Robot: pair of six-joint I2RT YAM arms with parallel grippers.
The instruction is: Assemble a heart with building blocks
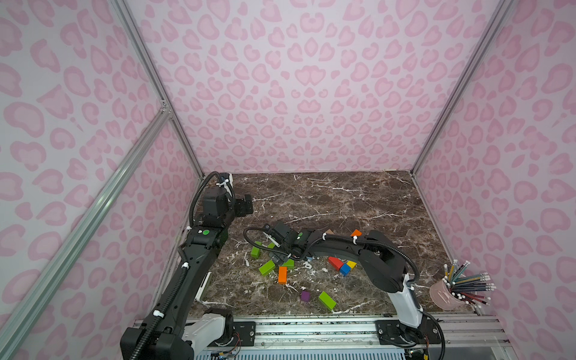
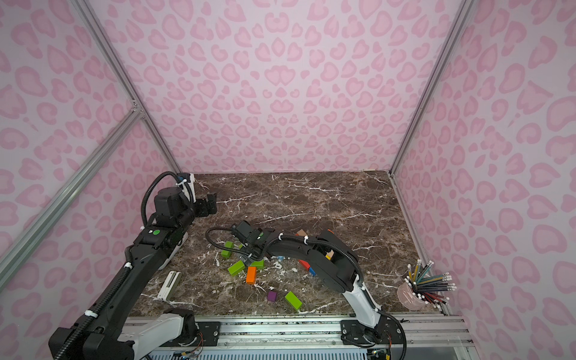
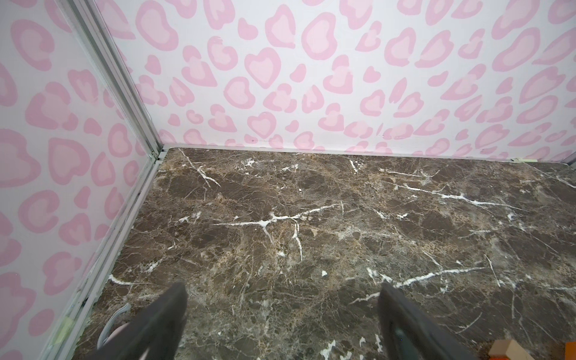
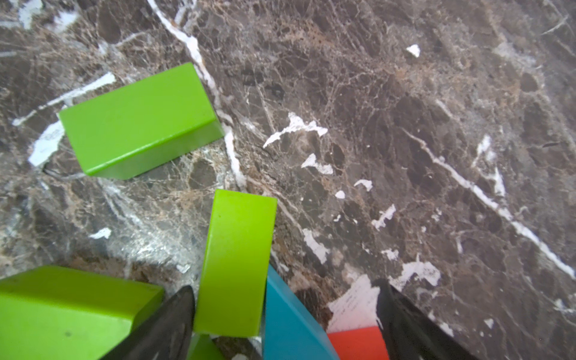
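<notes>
My right gripper hangs low over a cluster of blocks, fingers apart. Between and beside them in the right wrist view lie an upper green block [image 4: 141, 117], a middle green block [image 4: 234, 258], a larger green block [image 4: 66, 312], a cyan piece [image 4: 291, 327] and part of a red block [image 4: 360, 342]. In the top left view, an orange block [image 1: 282, 274], a purple cube [image 1: 304, 295], a green block [image 1: 327, 300] and red, blue [image 1: 345, 269] and yellow pieces lie on the table. My left gripper [image 1: 244, 205] stands open, raised at the left, holding nothing.
A pink cup of pencils [image 1: 447, 295] stands at the front right. A white object [image 2: 169, 285] lies at the left edge. The back half of the marble table [image 1: 324, 198] is clear.
</notes>
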